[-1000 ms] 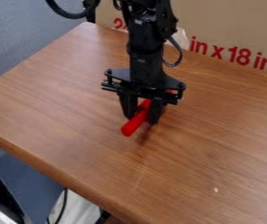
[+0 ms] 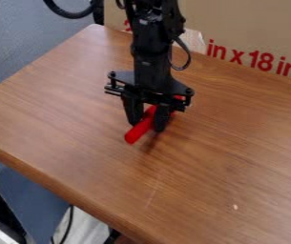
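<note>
My black gripper is low over the wooden table, pointing down around a red cylindrical bar. The bar lies diagonally between the fingers, its near end sticking out toward the lower left and its far part partly hidden behind the gripper. I cannot tell whether the fingers press on it or whether it rests on the tabletop.
The wooden table is bare to the left, right and front. A cardboard box with red printing stands along the back edge. Past the table's left edge are a grey surface and cables.
The gripper and the red bar have both shifted slightly to the left in the view.
</note>
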